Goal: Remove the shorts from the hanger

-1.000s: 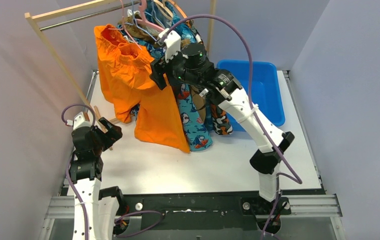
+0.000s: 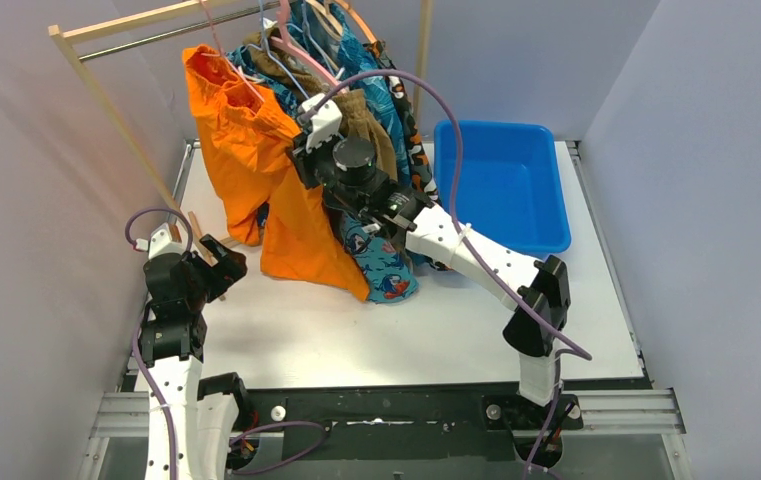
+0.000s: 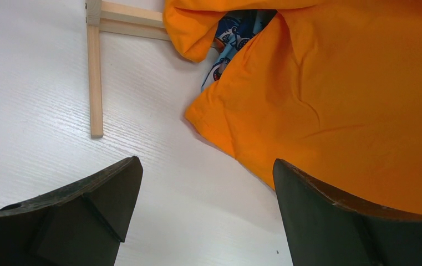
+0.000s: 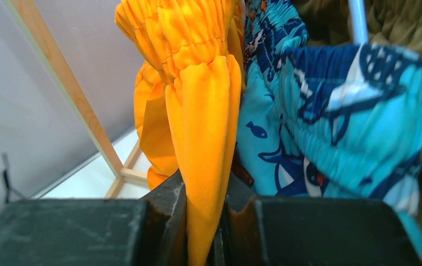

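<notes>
The orange shorts hang at the front left of the rack, on a pink hanger. In the right wrist view, a gathered fold of the orange shorts runs down between the fingers. My right gripper is shut on this fold, just below the gathered waistband. From above, that grip lies at the right side of the shorts. My left gripper is low at the left of the table, open and empty. In the left wrist view, orange cloth lies beyond the left fingers, apart from them.
Blue shark-print shorts and brown ones hang close behind the orange pair. Left of the cloth stands the wooden rack post. A blue bin sits empty at the back right. The front of the table is bare.
My right gripper has moved left and slightly down, and is now against the orange shorts. Their waistband looks pulled and bunched. The hanger swings a little; the left arm barely differs.
</notes>
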